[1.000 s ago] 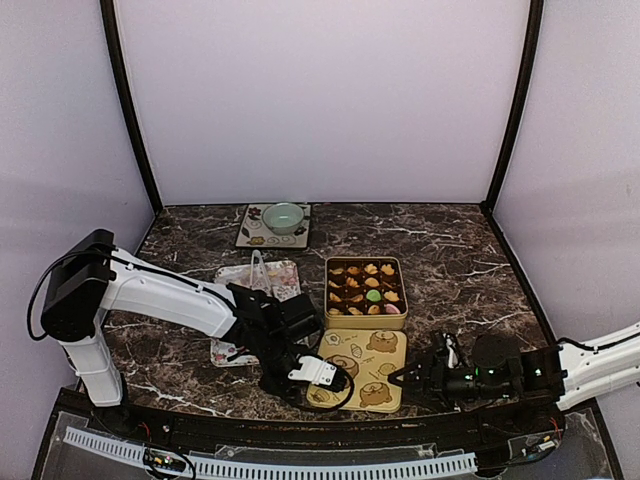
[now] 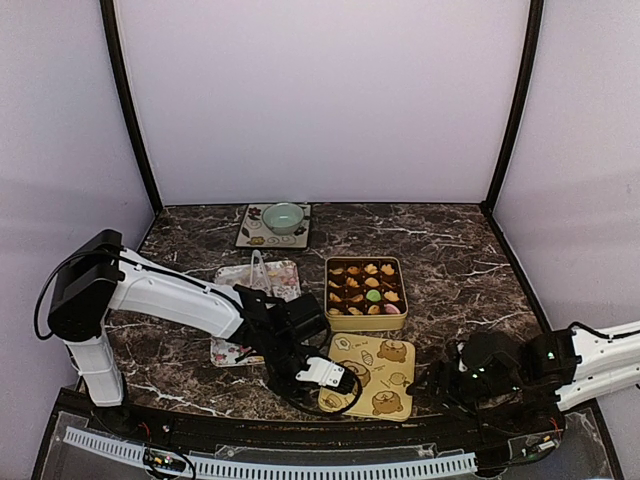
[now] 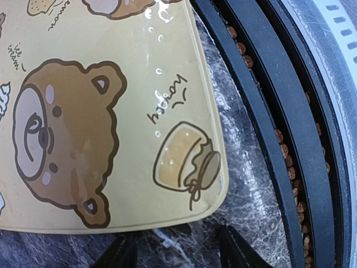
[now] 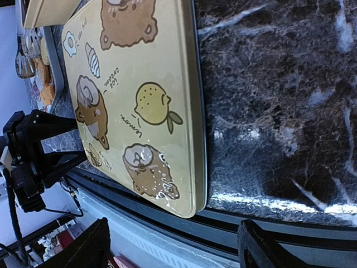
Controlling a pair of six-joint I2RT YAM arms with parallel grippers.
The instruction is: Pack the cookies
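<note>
The yellow tin lid [image 2: 372, 362], printed with brown bears, lies flat at the table's front edge, in front of the cookie tin [image 2: 366, 322]. Cookies [image 2: 372, 283] of several shapes fill the tin's brown compartments. In the left wrist view a corner of the lid [image 3: 139, 184] lies just ahead of my left gripper, whose fingers are part open with only table between them. My right gripper is open and empty, its fingers spread wide at the near side of the lid [image 4: 125, 111]. From above, it stands at the lid's right edge.
A patterned tray [image 2: 285, 275] with white tongs [image 2: 260, 268] lies partly under my left arm. Farther back, a pale green bowl [image 2: 283, 218] stands on another tray [image 2: 246, 238]. A dark rail [image 2: 250, 428] runs along the front edge. The right side is clear.
The lid has shifted slightly to the right and toward the front. My right gripper moved right. The left arm has moved slightly right.
</note>
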